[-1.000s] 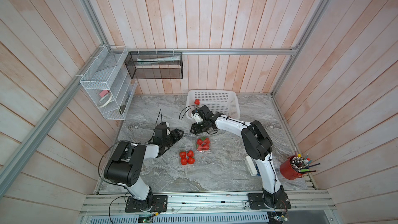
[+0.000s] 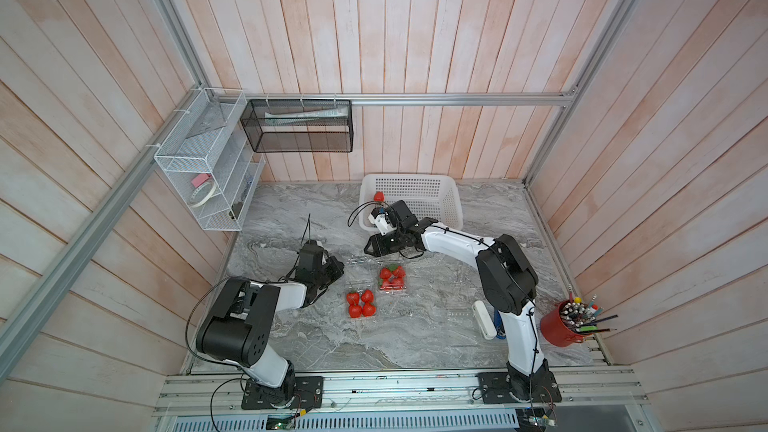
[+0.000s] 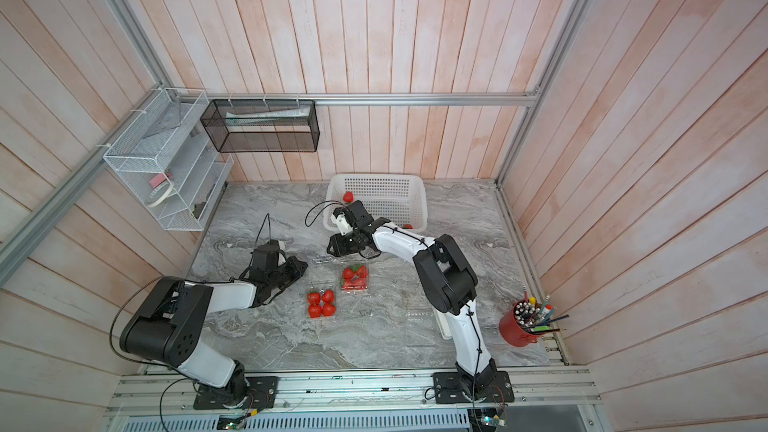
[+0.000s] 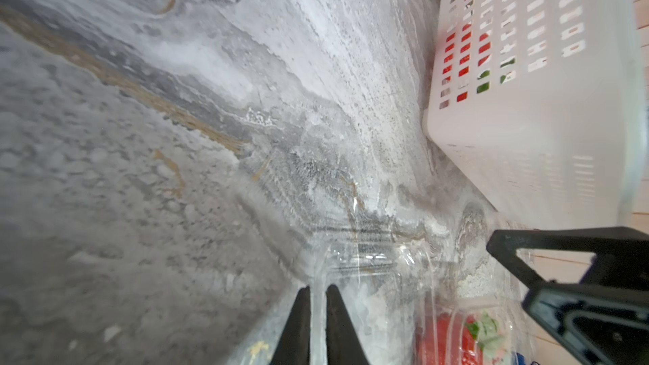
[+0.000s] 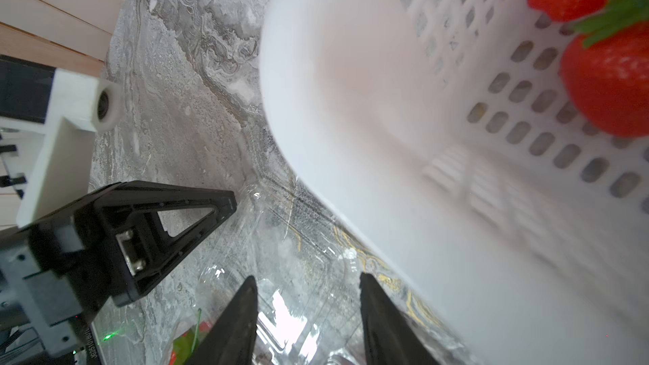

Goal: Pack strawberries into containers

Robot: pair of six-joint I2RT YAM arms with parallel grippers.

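Observation:
My left gripper is shut; a clear plastic edge shows at its fingertips, and whether they pinch it is hard to tell. That edge belongs to an empty transparent container (image 4: 365, 253) on the counter. My right gripper stands open above the clear plastic, beside the white basket's rim, holding nothing. A few strawberries (image 5: 608, 74) lie in the white perforated basket (image 2: 448, 200). Nearer the front, a clear container with red strawberries (image 2: 392, 278) stands beside another group of strawberries in clear plastic (image 2: 361, 304).
A white object (image 2: 485, 320) lies on the counter beside the right arm. A red pot of pens (image 2: 560, 328) stands at the right edge. White wire shelves (image 2: 212, 168) and a black mesh basket (image 2: 297, 137) hang at the back left. The front middle counter is clear.
My left gripper has drawn back to the left and toward the front. The right gripper has shifted slightly left. The filled containers stay in place.

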